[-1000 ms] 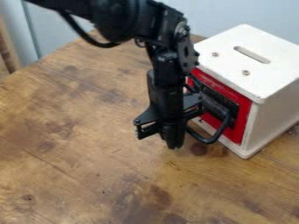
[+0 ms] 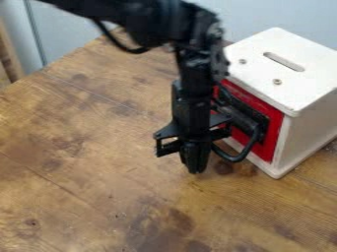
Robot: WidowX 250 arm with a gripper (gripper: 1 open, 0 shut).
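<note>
My black gripper [image 2: 195, 157] hangs low over the wooden table, fingertips close together and pointing down, with nothing visible between them. It is just left of a white box [image 2: 281, 61] with a red front [image 2: 263, 148]. The arm covers much of that red face, and a dark part on it is partly hidden behind the gripper.
Bare wooden table [image 2: 79, 167] fills the left and front of the view. A pale wall [image 2: 69, 25] stands at the back. The box takes up the right side.
The arm has shifted slightly between frames. The gripper stays near the same spot beside the box.
</note>
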